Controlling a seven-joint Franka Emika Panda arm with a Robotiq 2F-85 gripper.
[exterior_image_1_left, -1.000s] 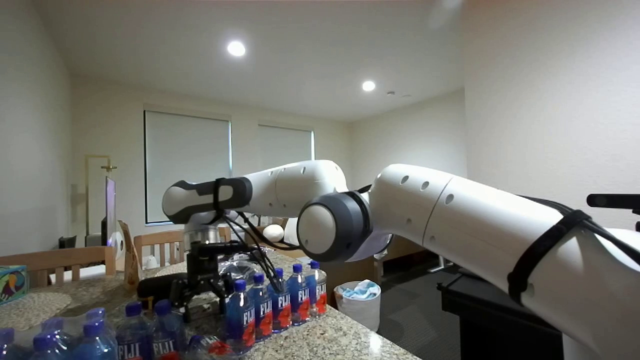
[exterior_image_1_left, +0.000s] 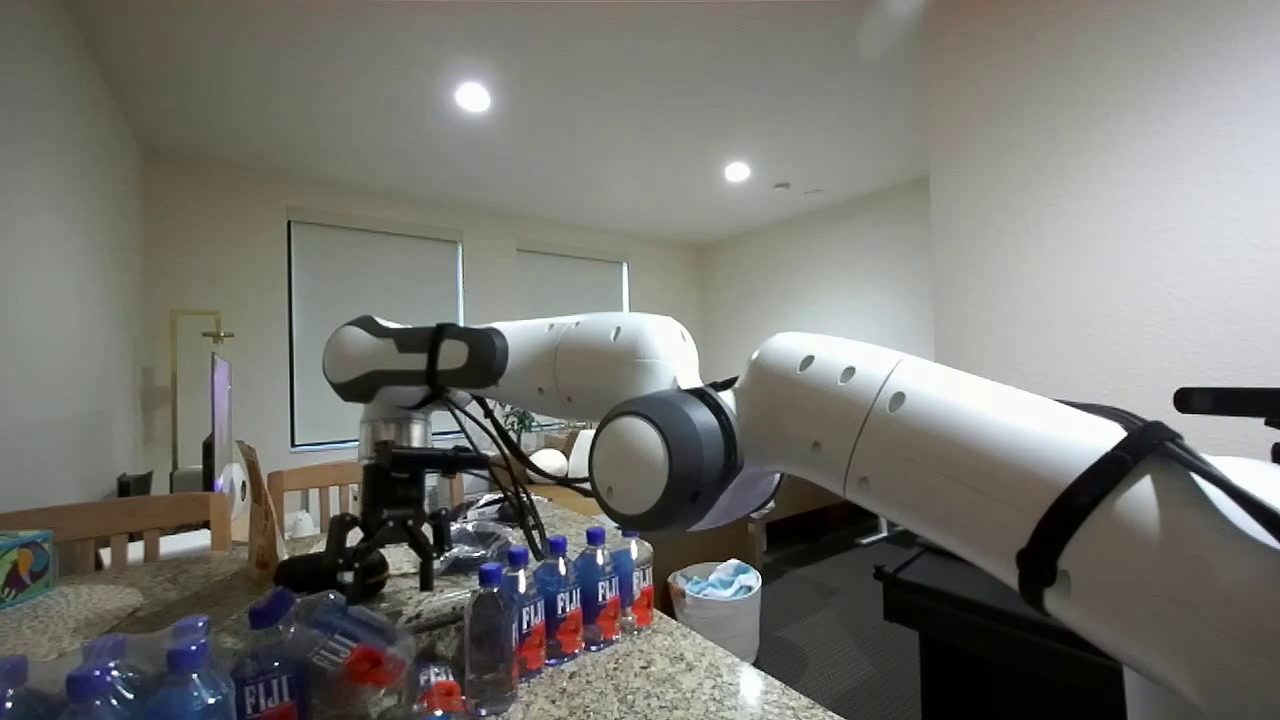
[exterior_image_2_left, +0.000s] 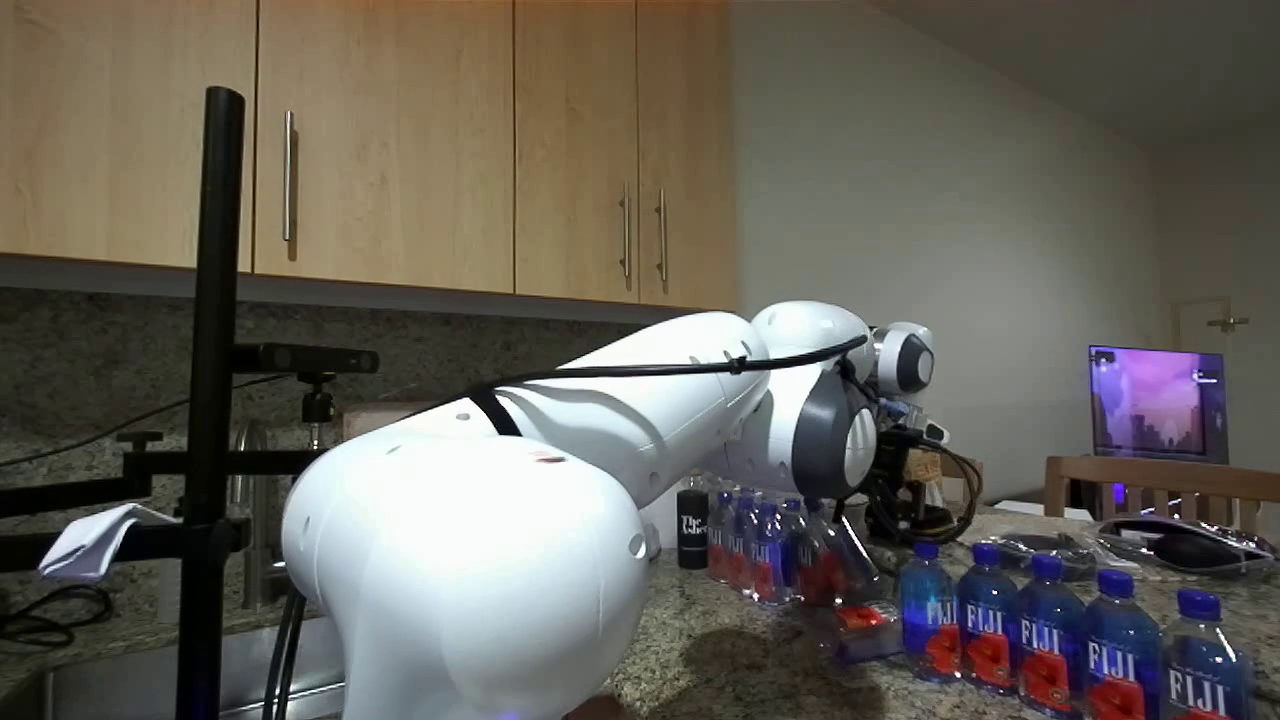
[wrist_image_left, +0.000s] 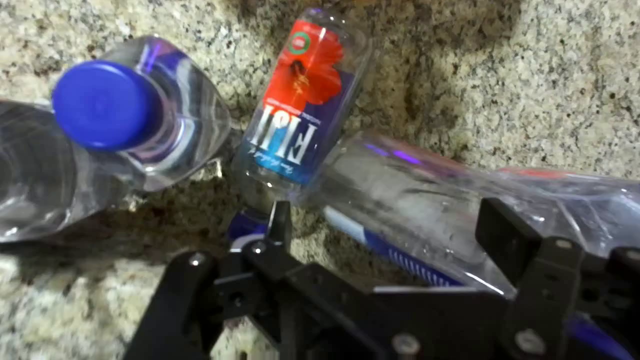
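Observation:
My gripper (exterior_image_1_left: 386, 564) hangs above the counter, open, among several Fiji water bottles. A tilted bottle (exterior_image_1_left: 360, 654) leans below it toward an upright bottle (exterior_image_1_left: 266, 672) in exterior view 1. Close to the counter's edge side stands another upright bottle (exterior_image_1_left: 488, 648), its label turned away. In the wrist view, a bottle (wrist_image_left: 300, 102) lies with its flower label up and its blue cap close to the left fingertip. The tilted clear bottle (wrist_image_left: 408, 192) passes beneath the gap between the fingers; nothing is gripped. A blue-capped bottle (wrist_image_left: 105, 105) appears at left.
Upright bottles form a row (exterior_image_2_left: 1044, 636) along the counter edge, and another group (exterior_image_2_left: 756, 546) stands opposite. Plastic-wrapped items (exterior_image_2_left: 1182, 540) lie farther along the counter. A white bin (exterior_image_1_left: 720, 612) is on the floor beyond the edge.
My gripper has risen. The bottle below it, upright before, is now tilted with its cap toward the neighbouring bottle. The nearest bottle in the row has shifted and its label no longer faces the camera.

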